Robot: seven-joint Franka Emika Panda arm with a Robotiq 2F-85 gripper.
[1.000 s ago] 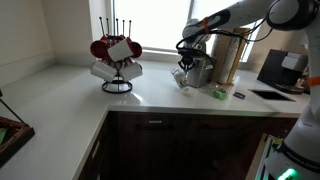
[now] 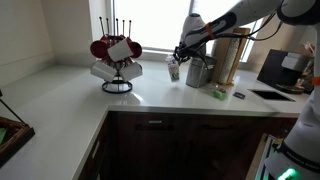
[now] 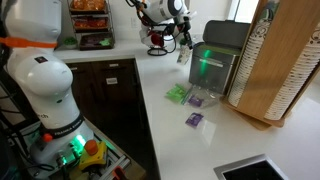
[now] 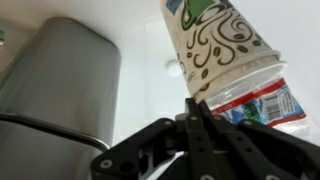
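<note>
A paper cup (image 4: 225, 45) with a brown swirl pattern fills the upper right of the wrist view, its rim at the tips of my gripper. The gripper is shut on that thin rim. From exterior view 1, the cup (image 2: 173, 71) hangs tilted below the gripper (image 2: 178, 56), left of the grey bin (image 2: 199, 72). Exterior view 2 has the cup (image 3: 184, 55) just beside the bin (image 3: 213, 68) too. What the cup contains is hidden.
A packet with a barcode (image 4: 278, 105) shows behind the cup's rim. Green packets (image 3: 177, 93) and a purple packet (image 3: 194, 119) lie on the counter. A mug rack (image 2: 117, 85) stands farther left. Tall beige stands (image 3: 278, 60) rise behind the bin. The counter's middle is clear.
My gripper has moved up and slightly left, and the cup has come with it, away from the counter beside the bin.
</note>
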